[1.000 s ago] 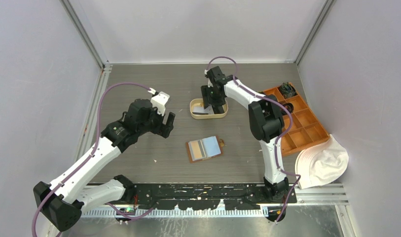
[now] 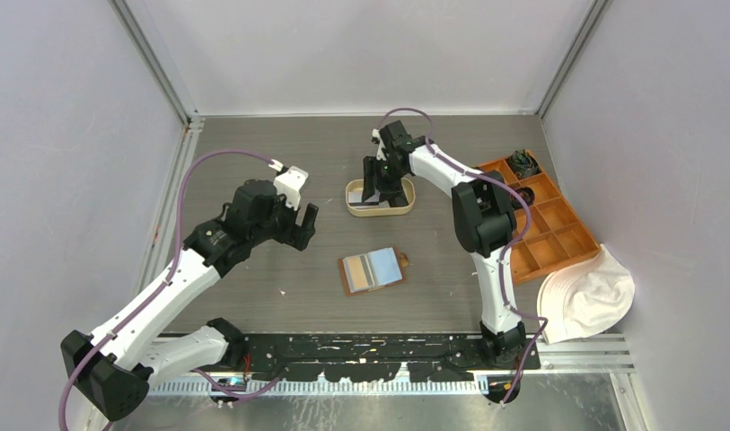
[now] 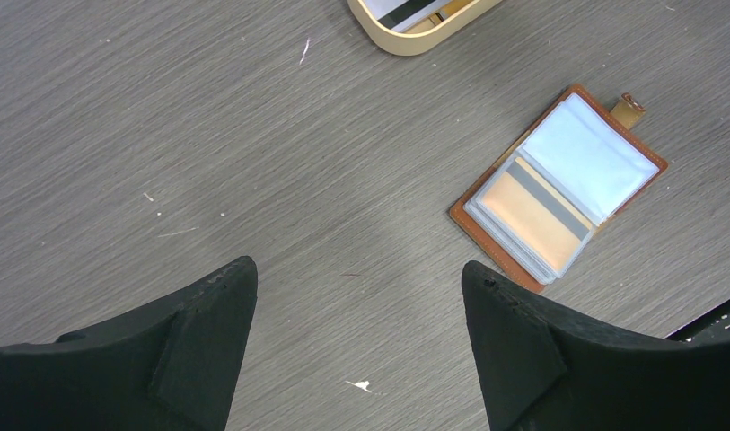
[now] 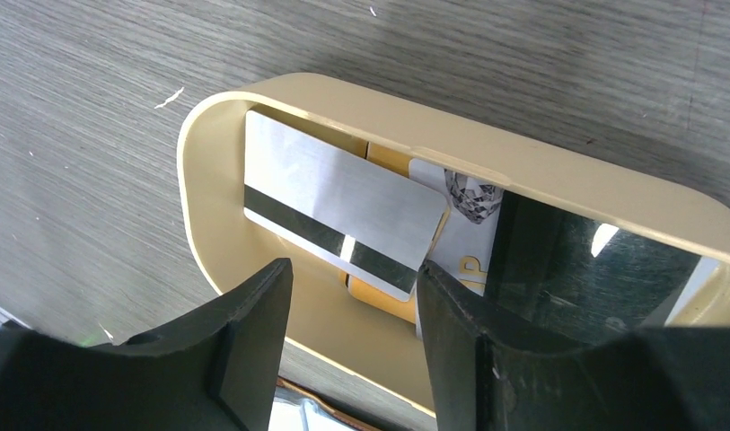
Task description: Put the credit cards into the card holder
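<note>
A cream oval tray (image 4: 576, 184) holds several cards. On top at its left end lies a white card (image 4: 343, 184) with a black stripe; a dark card (image 4: 567, 278) fills the right part. My right gripper is over the tray, its fingers parted around the near end of the white card, not closed on it. In the top view that gripper (image 2: 379, 197) covers part of the tray. The brown card holder (image 3: 558, 189) lies open on the table, with clear pockets inside. My left gripper stands open, empty, left of the holder.
An orange compartment box (image 2: 567, 233) with dark items in it stands at the right, beside a white hat (image 2: 587, 296). The table between the tray and the holder is bare.
Over the last second my right gripper has shifted slightly left and toward the near side over the tray. The left arm, tray and card holder have stayed put.
</note>
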